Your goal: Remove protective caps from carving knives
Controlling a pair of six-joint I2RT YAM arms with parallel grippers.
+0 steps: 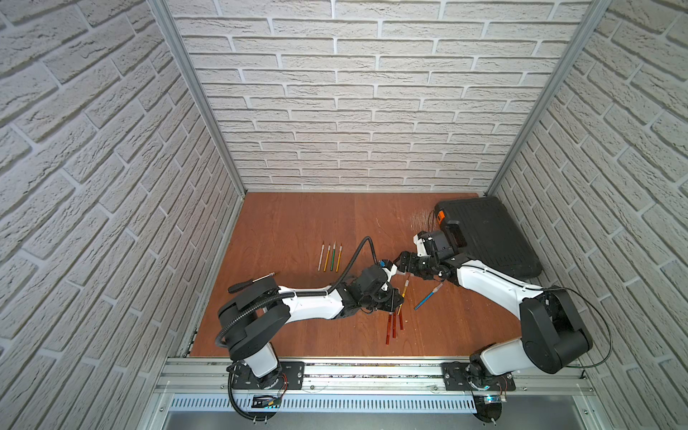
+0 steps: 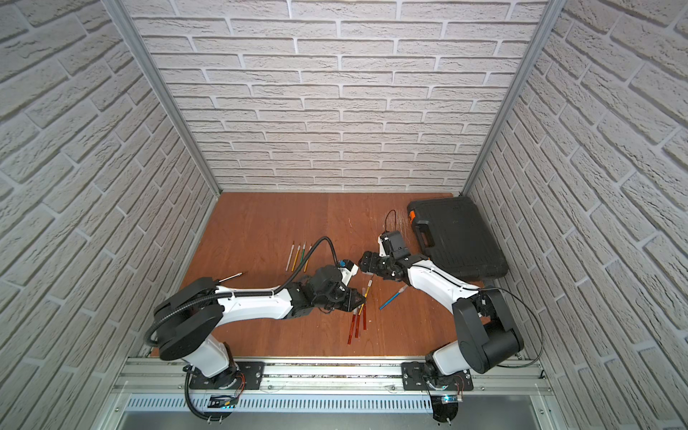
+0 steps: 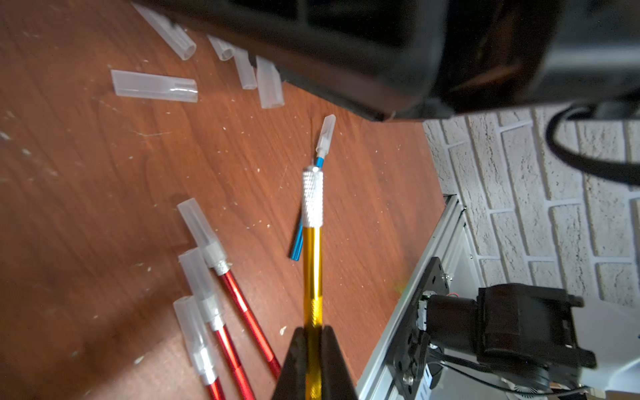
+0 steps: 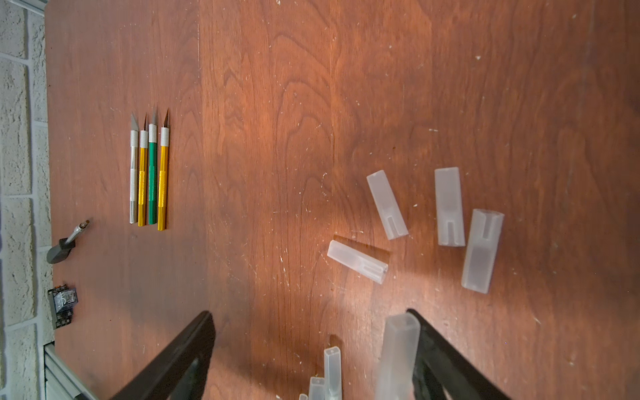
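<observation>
In the left wrist view, my left gripper is shut on a yellow knife (image 3: 312,260). No cap shows on its silver collar, and I cannot make out the blade. My right gripper stands open; a translucent cap (image 4: 396,363) appears close to the camera, against the inside of its right-hand finger (image 4: 450,366). Both grippers are near each other over the table, in the top left view. Red knives (image 3: 250,320) lie with caps (image 3: 200,230) on. A blue knife (image 3: 296,243) also wears a cap (image 3: 325,136).
Several loose caps (image 4: 386,204) are scattered on the table. Uncapped knives (image 4: 152,173) lie in a row at the left, blades pointing away. A screwdriver (image 4: 65,246) is near the left edge. A black case (image 1: 487,233) fills the back right; the table's back left is clear.
</observation>
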